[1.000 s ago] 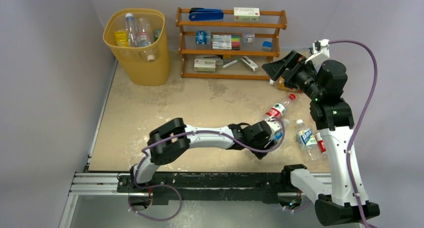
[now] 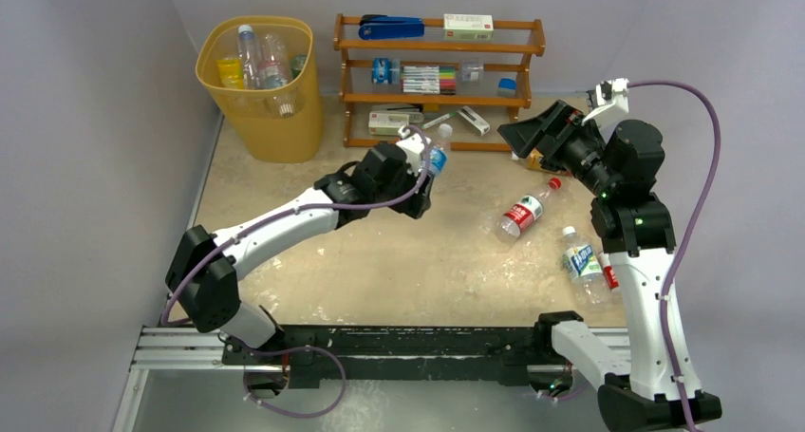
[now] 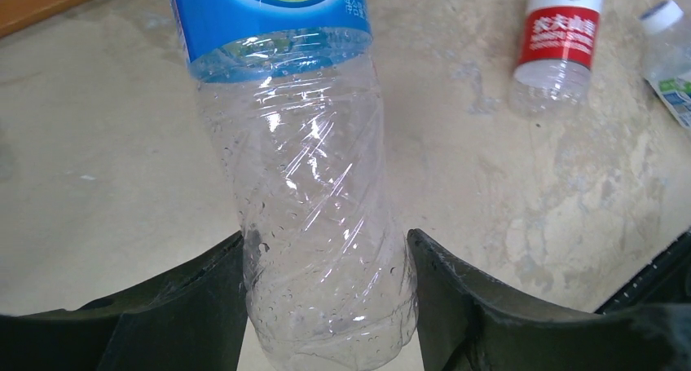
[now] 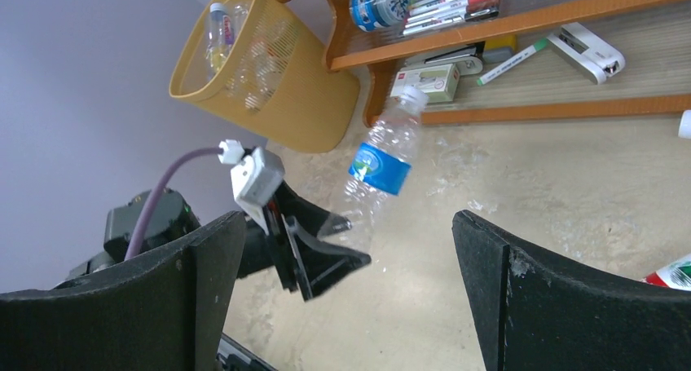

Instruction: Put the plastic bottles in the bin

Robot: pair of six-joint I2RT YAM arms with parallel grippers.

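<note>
My left gripper is shut on a clear blue-label bottle (image 4: 379, 169), lifted near the table's middle. My right gripper (image 2: 532, 133) hovers open at the right, nothing between its fingers. Below it on the table lie a red-label bottle (image 2: 522, 214), a bottle with white cap and green-blue label (image 2: 584, 267), and a red-label item (image 2: 611, 276) partly hidden by the right arm; another bottle (image 2: 533, 161) is mostly hidden under the gripper. The yellow bin (image 2: 271, 138) at back left holds several bottles and a yellow tube.
A wooden rack (image 2: 437, 98) with markers, boxes and small jars stands at the back, right of the bin. The table's left and middle are clear apart from my left arm.
My left gripper has carried the blue-label bottle up-left, away from the other bottles toward the back middle. The right arm is nearly still.
</note>
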